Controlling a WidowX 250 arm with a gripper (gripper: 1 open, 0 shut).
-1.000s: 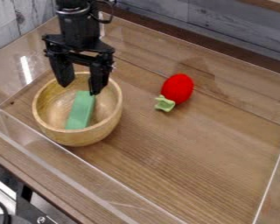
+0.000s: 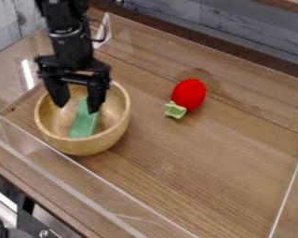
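Note:
My black gripper [image 2: 74, 85] hangs over the wooden bowl [image 2: 115, 125] at the left, its fingers open and pointing down over the bowl's back part. A green oblong object [image 2: 85, 121] lies inside the bowl, just below and in front of the gripper; whether the fingers touch it I cannot tell.
A red rounded object [image 2: 189, 93] and a small pale green piece [image 2: 175, 110] lie right of the bowl on the wooden table [image 2: 214, 177]. The table's right and front parts are clear. Grey plank walls stand behind.
The gripper has come lower and a little to the left over the bowl. The bowl and the objects look unmoved.

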